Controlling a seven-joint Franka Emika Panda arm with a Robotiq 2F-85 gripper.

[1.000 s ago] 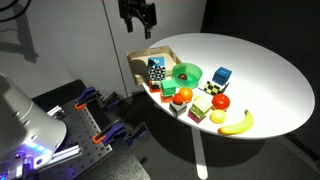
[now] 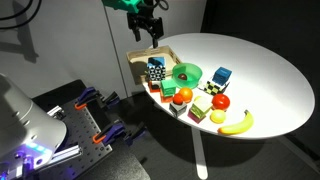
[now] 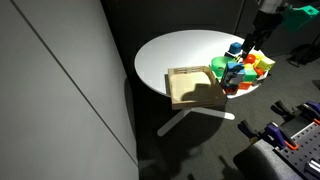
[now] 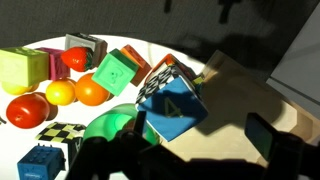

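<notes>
My gripper is open, with nothing between its fingers. In exterior view 1 the gripper [image 2: 146,41] hangs above the box with a blue top and black-and-white checked sides [image 2: 156,71]. In the wrist view the blue top [image 4: 172,108] shows between and beyond the fingers. That box stands at the near side of the wooden tray [image 4: 235,75], just outside it. Beside it are the green bowl [image 2: 192,71] and a green block [image 2: 168,88].
Along the table's near edge lie an orange [image 2: 186,94], several blocks, a red tomato [image 2: 222,102] and a banana [image 2: 237,124]. A blue cube [image 2: 224,75] sits behind, next to a checked block [image 2: 213,88]. The far side of the white table [image 2: 260,60] is clear.
My gripper has come down slightly and shifted a little to the right in exterior view 1. Green parts of the arm now show at the top. The objects on the table have not moved.
</notes>
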